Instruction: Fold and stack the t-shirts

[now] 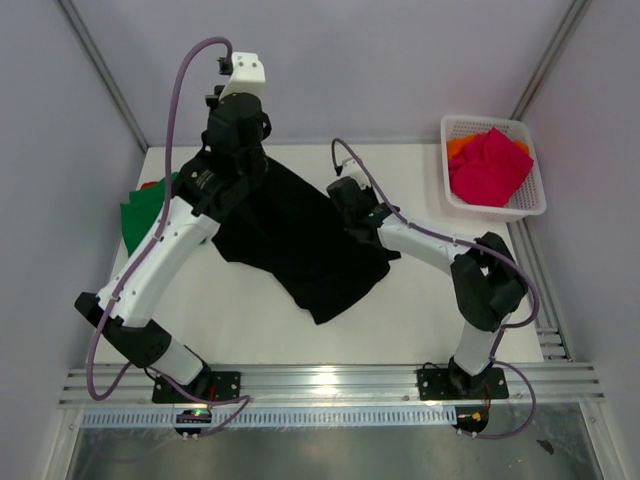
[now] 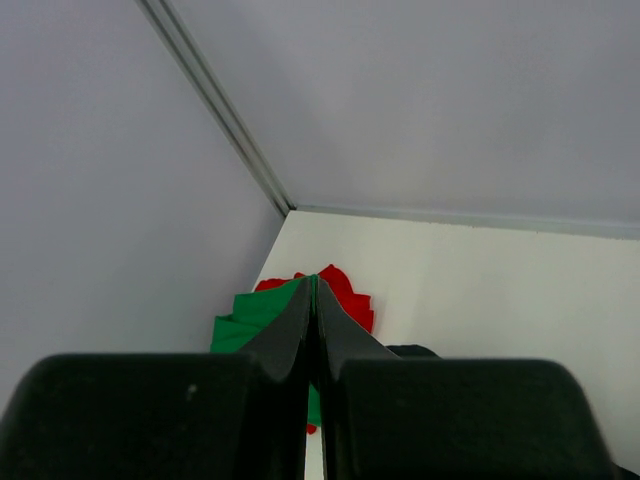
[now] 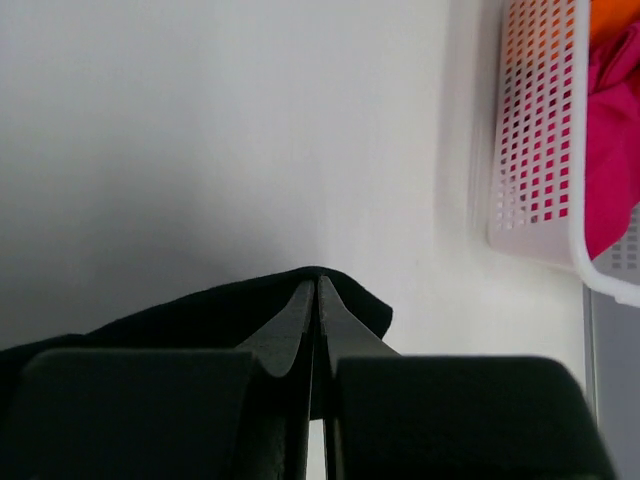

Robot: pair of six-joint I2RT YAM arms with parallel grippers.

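Observation:
A black t-shirt [image 1: 300,260] hangs between my two grippers over the middle of the table. My right gripper is shut on the edge of that shirt, with a dark fold standing up around its fingertips. My left gripper is raised high over the left-back of the table, shut, with the black t-shirt between its fingers. Beyond it in the left wrist view lie a green shirt [image 2: 244,326] and a red shirt [image 2: 355,305] at the left side, stacked.
A white basket [image 1: 530,197] at the back right holds red-pink cloth [image 1: 488,165] and orange cloth [image 1: 459,145]. The front corners of the table [image 1: 440,320] are bare. Walls border the back and sides.

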